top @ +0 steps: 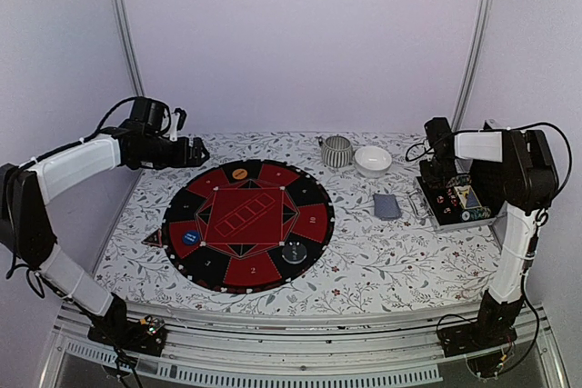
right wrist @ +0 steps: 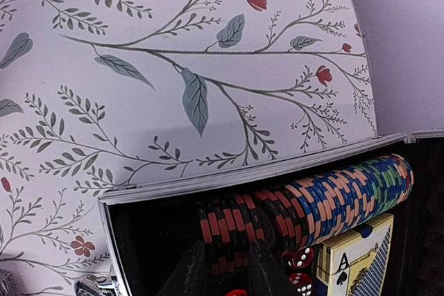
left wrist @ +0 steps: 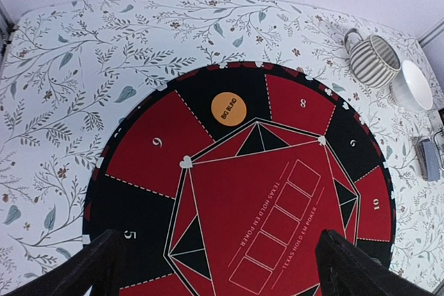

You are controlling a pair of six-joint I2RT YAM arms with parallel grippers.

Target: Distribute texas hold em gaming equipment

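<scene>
In the right wrist view, a row of poker chips lies along the inner wall of the open case. At its left end are black-and-red chips. My right gripper reaches down into the case and is shut on some of these black chips; their lower part is hidden. Beyond the left back edge of the mat, my left gripper stands open and empty. The round poker mat carries an orange Big Blind disc, a blue disc and a dark clear-edged disc.
A card box and red dice sit in the case beside the chips. A striped pitcher, a white bowl and a grey cloth stand between mat and case. The front right of the table is free.
</scene>
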